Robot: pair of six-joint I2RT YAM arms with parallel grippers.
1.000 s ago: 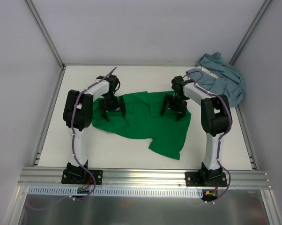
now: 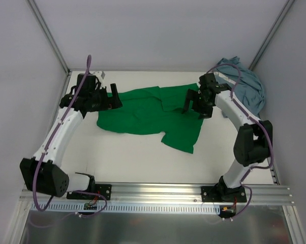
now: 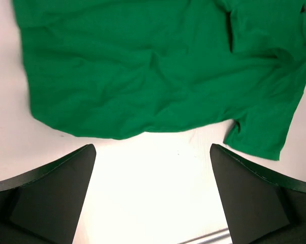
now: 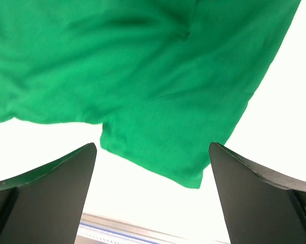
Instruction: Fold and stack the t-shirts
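A green t-shirt (image 2: 143, 118) lies spread on the white table, wrinkled, with one sleeve (image 2: 181, 137) pointing toward the front. My left gripper (image 2: 116, 96) is raised above the shirt's left end. In the left wrist view, its fingers (image 3: 46, 203) stand wide apart with nothing between them. Over the shirt's right part hovers my right gripper (image 2: 191, 104), also open and empty; the right wrist view shows its fingers (image 4: 51, 203) on either side of the sleeve's end, apparently above it. The arms hide parts of the shirt's outer edges from the top.
Bluish-grey cloth (image 2: 244, 86) sits heaped in the table's back right corner, close to the right arm. Bare white table (image 2: 122, 162) stretches in front of the shirt. A metal rail (image 2: 153, 189) runs along the front edge.
The green shirt has shifted toward the back of the table. Both grippers have risen off it, and the arms have swung outward, the left one farther left.
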